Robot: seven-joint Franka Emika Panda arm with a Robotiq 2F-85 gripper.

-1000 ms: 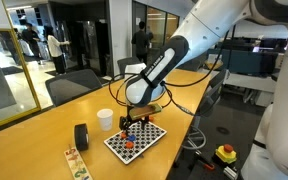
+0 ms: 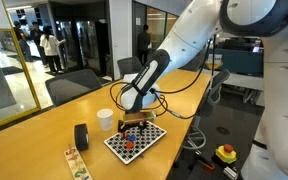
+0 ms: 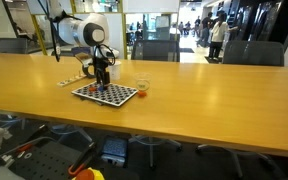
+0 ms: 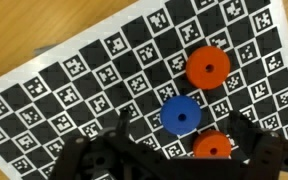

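Note:
A checkered, tag-printed board (image 4: 59, 78) fills most of the wrist view. On it lie a blue disc (image 4: 180, 114), an orange disc (image 4: 207, 67) above and right of it, and a second orange disc (image 4: 212, 145) below and right. My open gripper points down at the board, a dark finger on either side of the blue disc. The lower orange disc is partly covered by the gripper. Seen from outside, the gripper hangs over the board (image 2: 150, 139); its exact height cannot be told.
A white mug (image 2: 105, 119) stands behind the board, with a black object (image 2: 81, 138) and a long pale tray (image 2: 77, 165) to the left. A clear cup (image 3: 143, 84) stands near the board. Much of the long table (image 3: 224, 100) is bare.
The arm has shifted slightly, with the gripper now a little farther left over the board in exterior view 1. The board looks unmoved.

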